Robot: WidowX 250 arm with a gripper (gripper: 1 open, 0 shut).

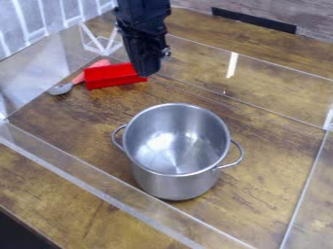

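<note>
My black gripper (146, 66) hangs at the top centre, raised above the table and partly in front of the red block, with nothing visible held in it; it looks shut. The red block (112, 76) lies flat toward the back left. A utensil with a metal head (60, 88) and a reddish handle lies just left of it, partly behind the block. A large steel pot (176, 154) with two side handles stands in the middle front, empty.
Clear low walls border the wooden work surface (267, 146) on several sides. The right and back right of the surface are free.
</note>
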